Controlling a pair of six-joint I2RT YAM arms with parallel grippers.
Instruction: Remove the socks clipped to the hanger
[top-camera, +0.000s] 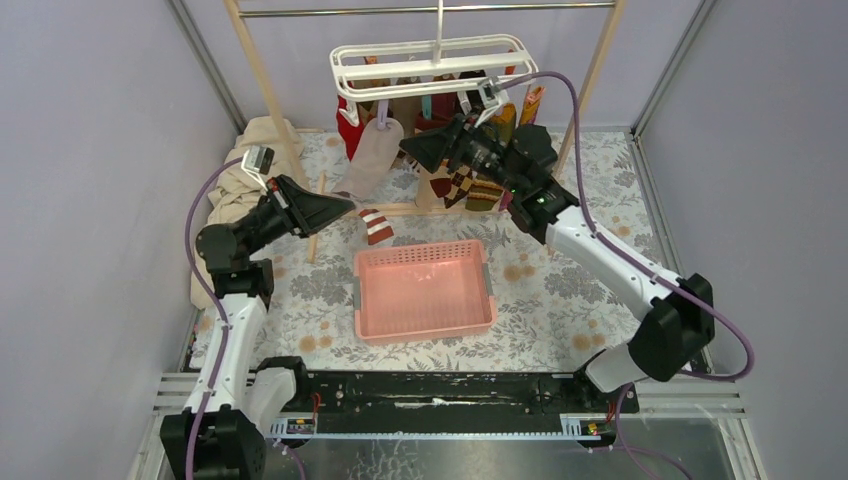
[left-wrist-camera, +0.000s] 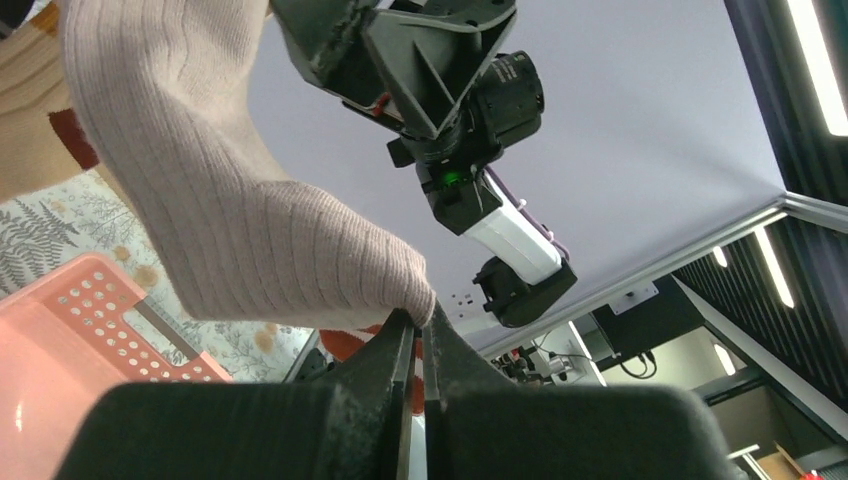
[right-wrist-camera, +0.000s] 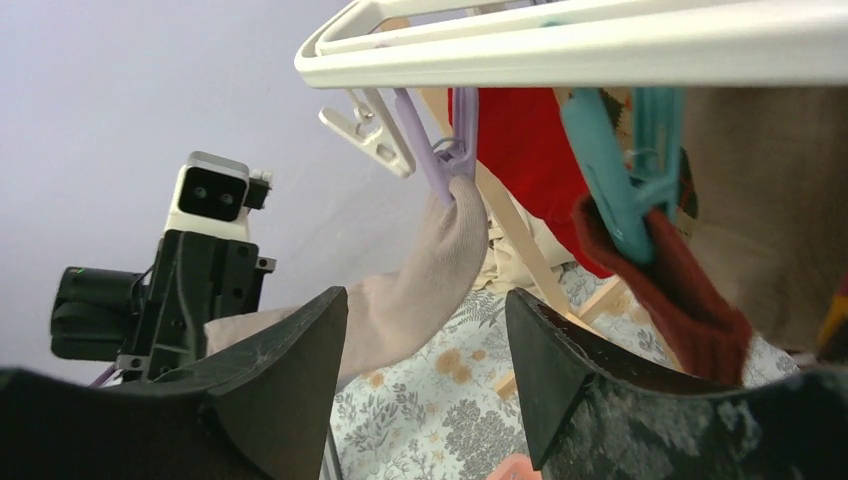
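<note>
The white hanger (top-camera: 432, 88) holds several clipped socks. A pale beige sock (top-camera: 375, 150) hangs from a lilac clip (right-wrist-camera: 430, 150), stretched down-left to my left gripper (top-camera: 343, 204), which is shut on its fabric at the fingertips; a red-and-white striped end (top-camera: 378, 226) dangles below. My right gripper is open with empty fingers, below and near the lilac clip in the right wrist view. A teal clip (right-wrist-camera: 610, 170) grips a dark red sock (right-wrist-camera: 690, 310) to its right.
A pink perforated basket (top-camera: 425, 333) sits on the patterned floor below the hanger. Beige cloth (top-camera: 235, 185) lies at the left by the wooden rack (top-camera: 590, 70). Open floor shows either side of the basket.
</note>
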